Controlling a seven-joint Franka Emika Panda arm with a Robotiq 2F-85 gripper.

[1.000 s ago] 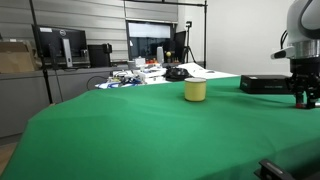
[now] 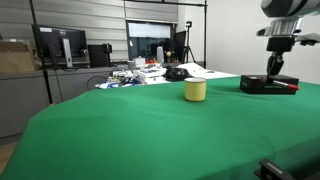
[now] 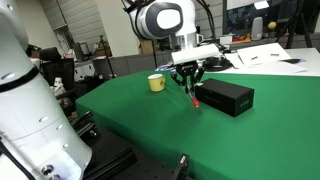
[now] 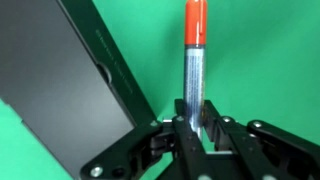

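Observation:
A marker [image 4: 194,75] with a grey barrel and a red end is held in my gripper, which is shut on the barrel. In the wrist view the red end points away from the fingers. From the second exterior side, the gripper [image 3: 188,84] hangs above the green table, and the marker's red tip [image 3: 195,102] slants downward. Beside it lies a closed black box [image 3: 228,97], which also fills the left of the wrist view. The first exterior view shows the gripper [image 2: 272,77] in front of that box [image 2: 256,86].
A yellow mug [image 2: 195,90] stands on the green table [image 2: 130,125], away from the box. White papers [image 3: 263,53] and other clutter lie toward the back. Much of the tabletop is bare.
In the first exterior view, my gripper has risen from the table at the right edge and moved left to the box, carrying the marker. The box and mug have stayed put.

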